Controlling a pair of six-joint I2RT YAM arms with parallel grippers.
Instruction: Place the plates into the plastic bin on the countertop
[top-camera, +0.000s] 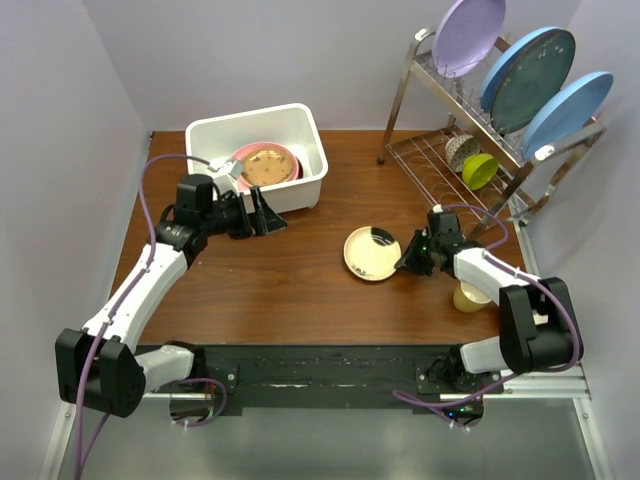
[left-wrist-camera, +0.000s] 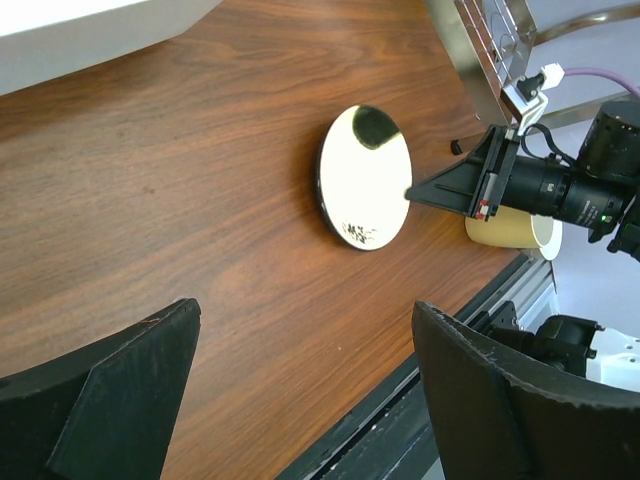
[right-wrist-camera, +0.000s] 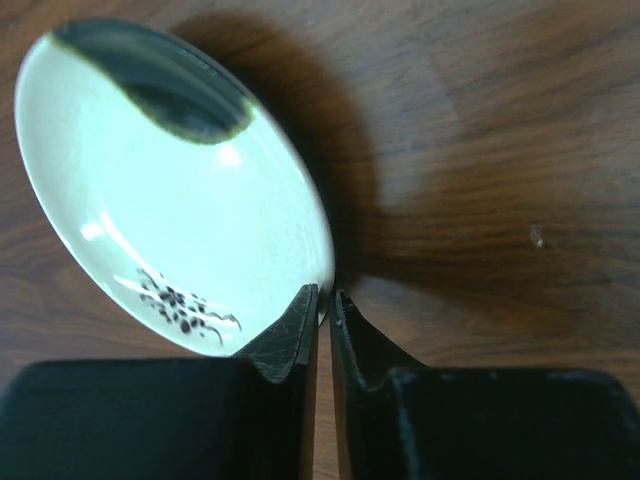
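A small cream plate with a dark patch and flower print (top-camera: 368, 256) (left-wrist-camera: 362, 180) (right-wrist-camera: 170, 210) lies on the counter. My right gripper (top-camera: 402, 262) is at its right rim, fingertips touching or very near it and almost closed; whether they pinch the rim is unclear. My left gripper (top-camera: 265, 220) is open and empty, beside the front right of the white plastic bin (top-camera: 310, 140), which holds pink-rimmed plates (top-camera: 262, 168).
A metal dish rack (top-camera: 400, 90) at back right holds large plates (top-camera: 560, 110), with cups (top-camera: 478, 172) below. A yellow cup (top-camera: 470, 298) sits under the right arm. The middle and left front of the countertop (top-camera: 250, 290) are clear.
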